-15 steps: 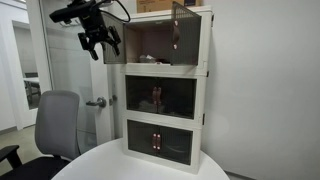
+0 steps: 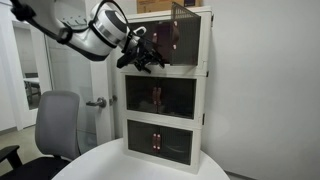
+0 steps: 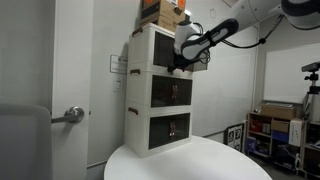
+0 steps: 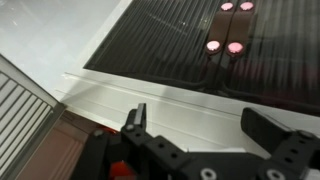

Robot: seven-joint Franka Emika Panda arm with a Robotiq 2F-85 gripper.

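A white cabinet (image 2: 119, 107) with dark mesh doors stands on the table in three tiers. Its upper right door (image 2: 185, 40) is swung outward. My black gripper (image 2: 146, 60) is in front of the top compartment and blocks much of its opening in exterior view 1. From the other side, the gripper (image 3: 180, 64) appears close to the cabinet's upper front. In the wrist view the fingers (image 4: 262, 128) are wide apart, with nothing seen held. Beyond them run a white frame strip (image 4: 170, 107) and dark doors (image 4: 150, 45) with reddish handles (image 4: 226, 25). Something red (image 4: 120, 169) shows partly behind the gripper.
Boxes (image 3: 163, 14) sit on top of the cabinet. The round white table (image 3: 200, 160) is bare in front of it. A grey chair (image 2: 58, 125) stands at the left, near a door handle (image 2: 97, 102). A shelf unit (image 3: 278, 130) is at the far right.
The arm has swung right from beside the open upper left door to the front of the top compartment. That compartment's inside, visible before, is now largely covered. The right door still stands out.
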